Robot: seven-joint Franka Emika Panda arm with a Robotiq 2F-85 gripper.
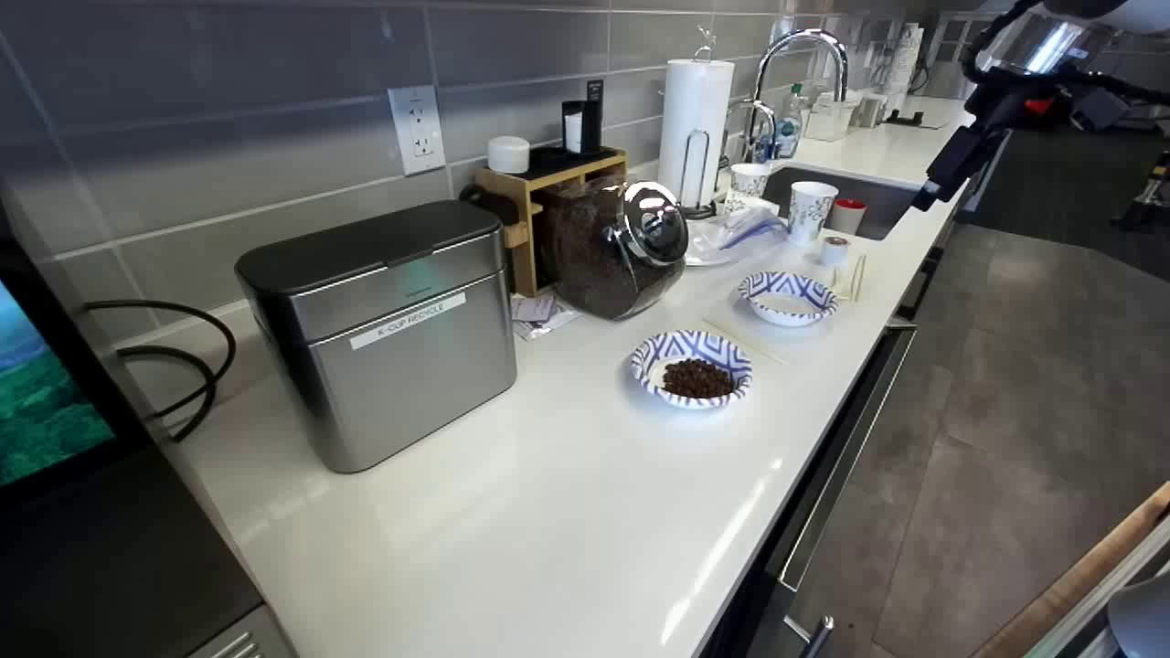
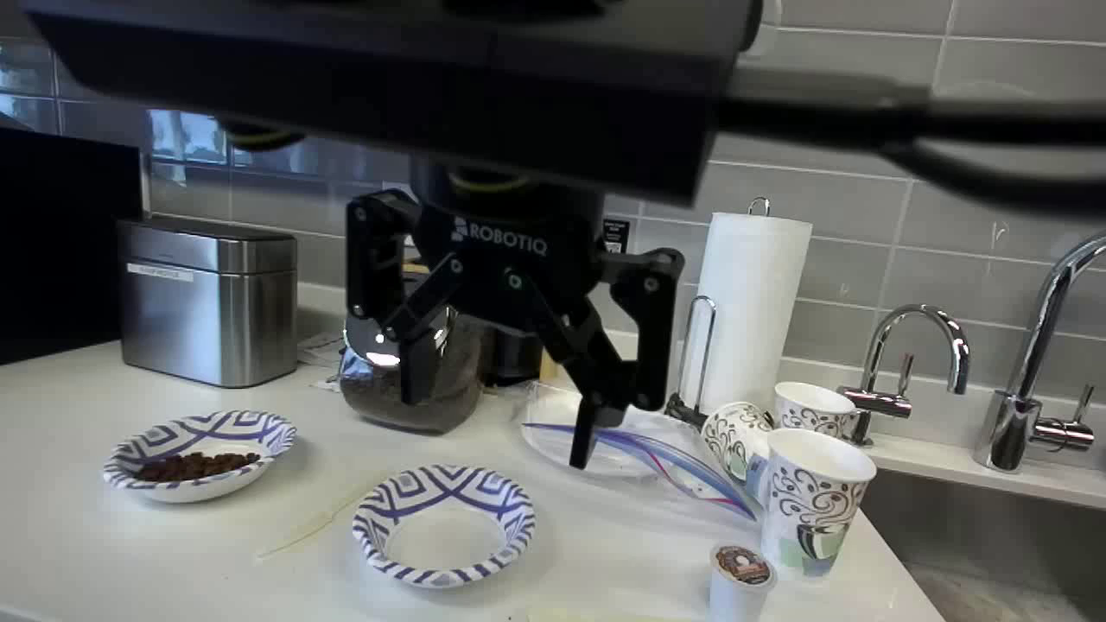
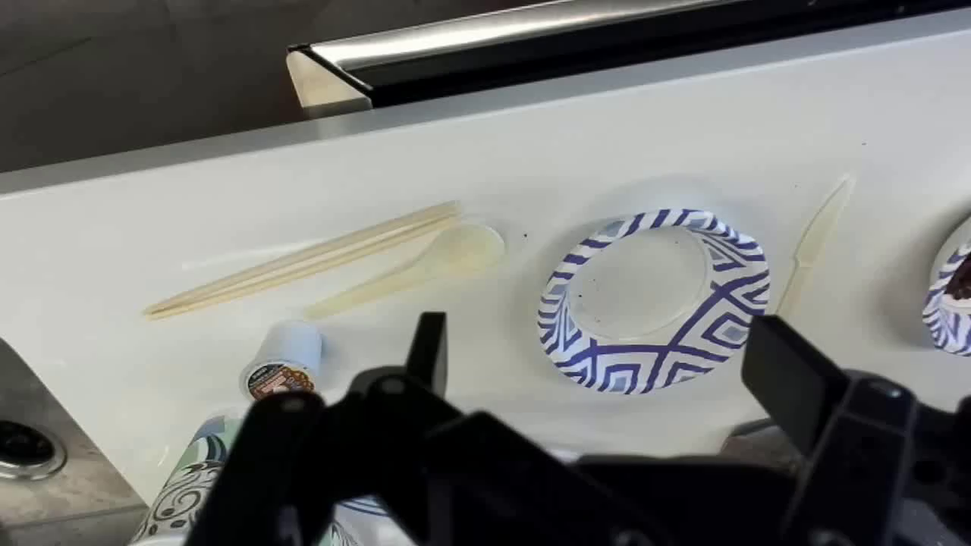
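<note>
My gripper (image 2: pixel 498 420) hangs above the counter, open, with nothing between its fingers. Below it in exterior view 2 is an empty paper bowl (image 2: pixel 443 527) with a blue and white pattern; the wrist view shows this empty bowl (image 3: pixel 642 282) beyond the gap between the fingertips. A second patterned bowl (image 2: pixel 223 479) holds dark brown pieces (image 1: pixel 698 379). Pale chopsticks (image 3: pixel 309 261) and a spoon (image 3: pixel 446 258) lie side by side. Between the bowls rests a pale knife (image 3: pixel 812 238). A white coffee pod (image 3: pixel 287 353) lies close to the patterned paper cups (image 2: pixel 814 503).
Along the wall stand a steel bin (image 1: pixel 411 340), a glass jar (image 1: pixel 614 247) and a paper towel roll (image 1: pixel 694 132). A clear plastic bag (image 2: pixel 632 441) lies behind the empty bowl. The sink (image 1: pixel 883 208) adjoins the cups. Bare counter (image 1: pixel 526 526) stretches in front of the bin.
</note>
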